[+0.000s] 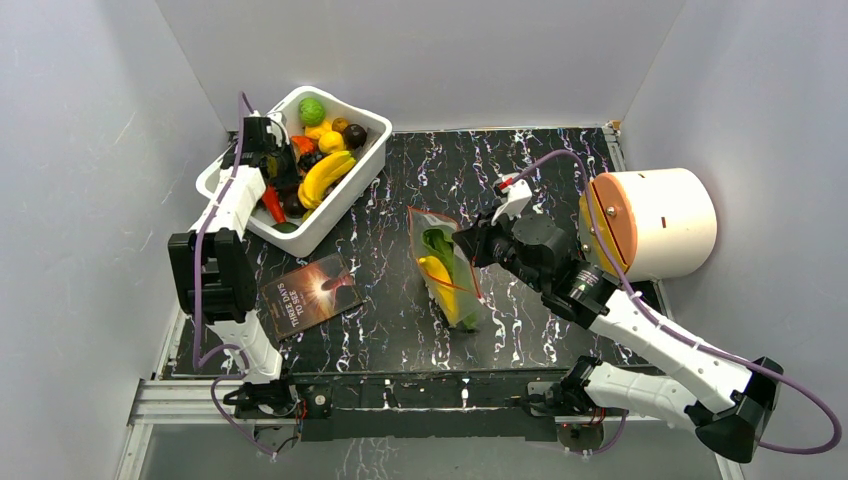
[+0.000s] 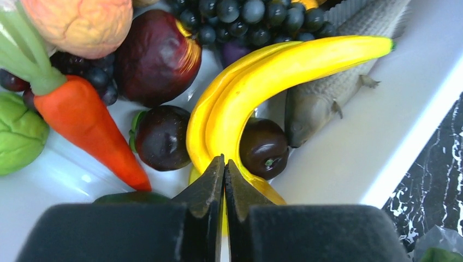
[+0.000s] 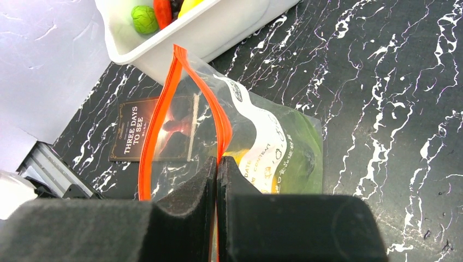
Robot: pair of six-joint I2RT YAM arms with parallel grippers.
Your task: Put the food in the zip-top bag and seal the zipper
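In the left wrist view a yellow banana bunch lies among the food in the white bin. My left gripper is shut with its fingertips together above the bunch's lower end, and nothing is between them. The clear zip top bag has an orange zipper edge, and its mouth gapes. My right gripper is shut on that orange edge. From above, the bag shows a yellow item and green leafy food inside.
The white bin at the back left holds several foods, including a carrot and a fish. A book lies in front of it. A round cream container stands at the right.
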